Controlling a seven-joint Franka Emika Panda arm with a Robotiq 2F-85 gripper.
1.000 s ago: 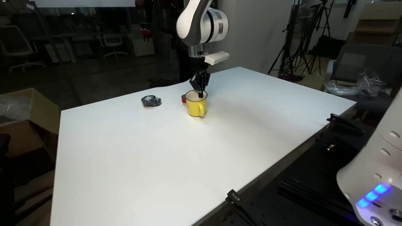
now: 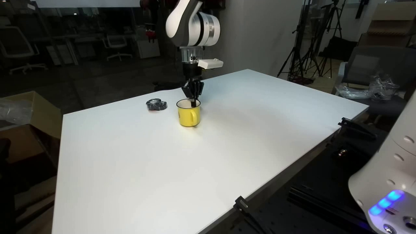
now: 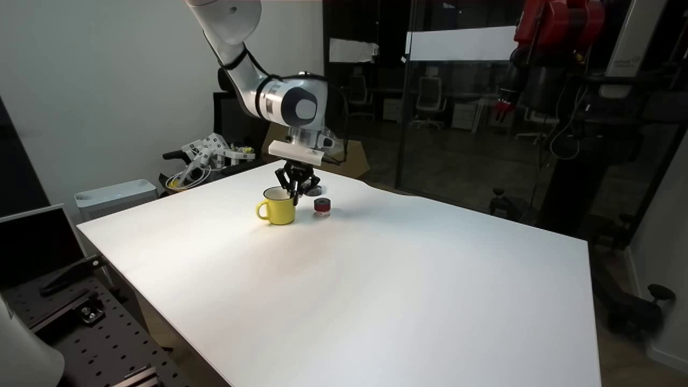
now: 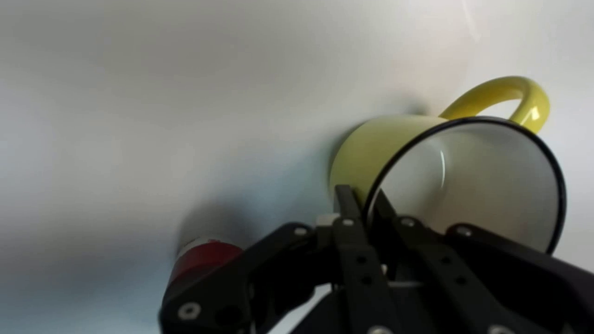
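Observation:
A yellow mug [image 2: 187, 117] with a white inside and dark rim is upright at the far side of the white table. My gripper is shut on the mug's wall, one finger inside the rim and the other outside. The handle [image 4: 504, 92] points away from the fingers in the wrist view. In exterior view 2 the gripper [image 3: 295, 196] comes down on the mug [image 3: 280, 212] from above. Whether the mug's base touches the table is hard to tell.
Close to the mug stands a small jar with a red band [image 3: 322, 207], partly behind my gripper in the wrist view. A dark object [image 2: 156, 104] lies apart on the table. Most of the white tabletop [image 2: 136, 167] is bare.
In exterior view 1, the gripper and mug have moved left and slightly toward the camera. The red jar, seen beside the mug before, is now mostly hidden there. The dark object has stayed put.

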